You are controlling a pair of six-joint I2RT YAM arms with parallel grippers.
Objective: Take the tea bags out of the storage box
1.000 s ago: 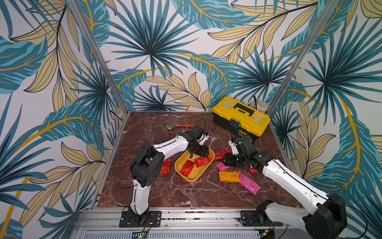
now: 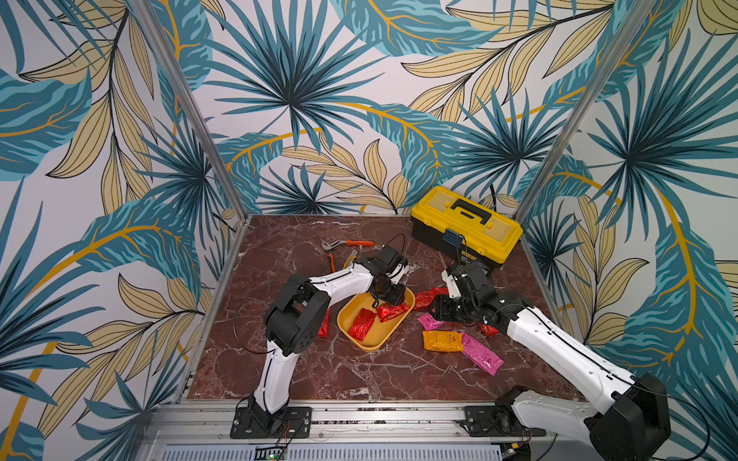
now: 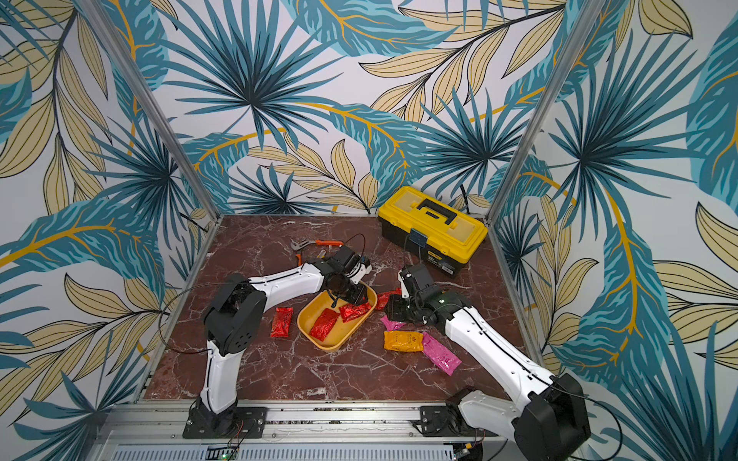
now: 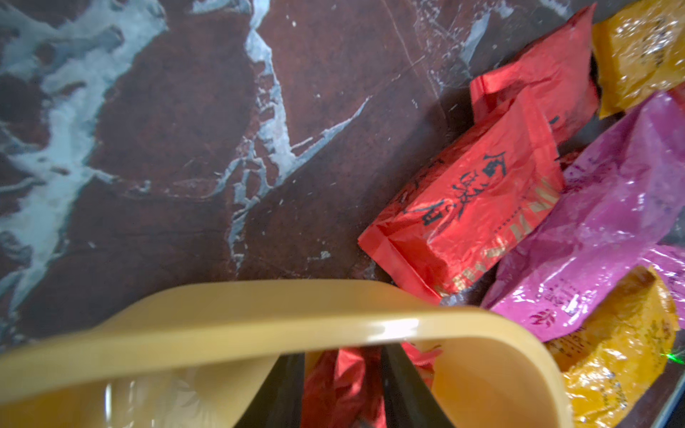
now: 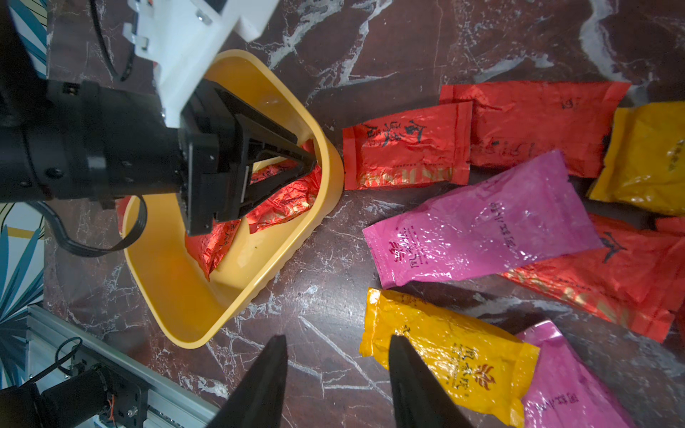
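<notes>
The yellow storage box (image 5: pixel 160 281) holds red tea bags (image 2: pixel 361 324). My left gripper reaches into it at a red bag (image 4: pixel 342 385) by the far wall; in the left wrist view its fingertips flank that bag behind the rim, and I cannot tell whether they grip it. My right gripper hangs open above the table right of the box, nothing between its fingers. Red (image 5: pixel 406 146), pink (image 5: pixel 478 224) and yellow (image 5: pixel 449 356) bags lie outside the box, mostly right of it; one red bag (image 3: pixel 281 322) lies to its left.
A yellow-lidded black toolbox (image 2: pixel 469 223) stands at the back right. Orange-handled tools (image 3: pixel 323 242) lie at the back left, behind my left arm. Bare marble table (image 3: pixel 192 368) shows at the front left.
My left arm has shifted slightly to the right, its gripper lower toward the red bag at the box's far end. The right arm has not moved.
</notes>
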